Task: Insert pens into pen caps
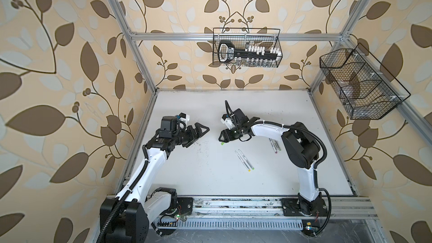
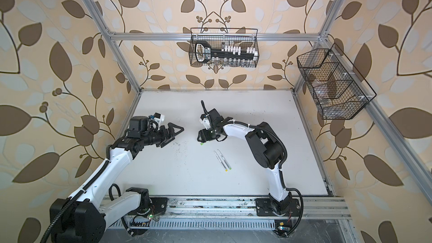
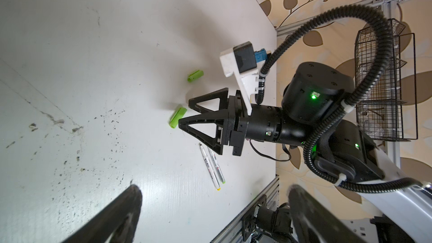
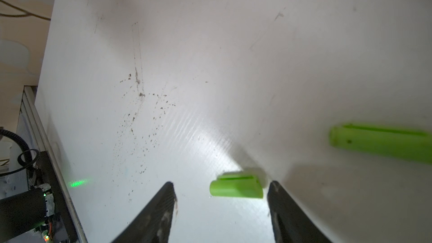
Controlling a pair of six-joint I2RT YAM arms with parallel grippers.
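Two green pen caps lie apart on the white table. One cap sits at the fingertips of my open right gripper, ungripped; the left wrist view has that cap [image 3: 177, 117] just beyond the gripper's tips. A second cap [image 3: 195, 76] rests clear of them, toward the table's back. Two pens lie side by side nearer the front: one with a yellow end [image 3: 209, 167], the other with a green end [image 3: 217, 166]. My left gripper [image 1: 198, 137] hangs open and empty over the left part of the table.
More pens [image 1: 274, 145] lie under the right forearm, partly hidden. Wire baskets [image 1: 247, 48] hang on the back and right walls. The table's front left [image 1: 189, 175] is bare apart from dark specks.
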